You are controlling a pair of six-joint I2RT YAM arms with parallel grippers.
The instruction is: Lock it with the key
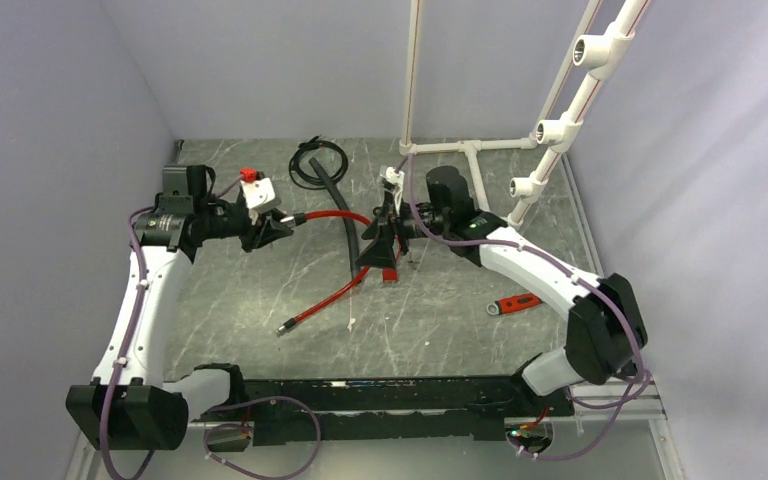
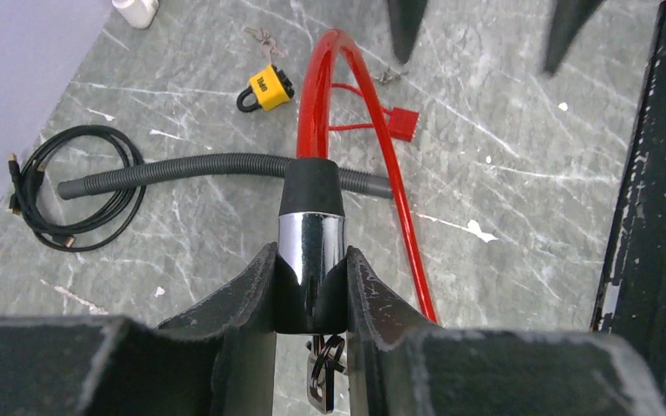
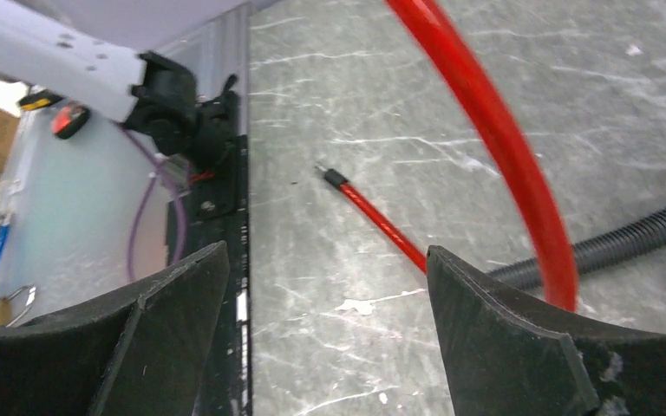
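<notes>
In the left wrist view, the red cable lock [image 2: 314, 100] rises from its chrome-and-black lock head [image 2: 312, 232]. My left gripper is shut around that head's lower part. Just below, a key with a ring [image 2: 326, 364] shows between the fingers, mostly hidden by them. The cable's other end [image 1: 287, 326], with a bare metal tip, lies loose on the table, front of centre. My right gripper [image 1: 378, 250] is open around nothing; in its own view the red cable [image 3: 512, 165] passes behind the right finger [image 3: 477, 321].
A yellow padlock [image 2: 270, 87], a red tag-like piece [image 2: 402, 124] and loose keys [image 2: 264, 42] lie on the table. A grey corrugated hose [image 2: 199, 167] and a coiled black cable [image 1: 318, 163] lie behind. A red-handled tool [image 1: 515, 304] rests at right. The front left table is clear but for the red cable's loose end.
</notes>
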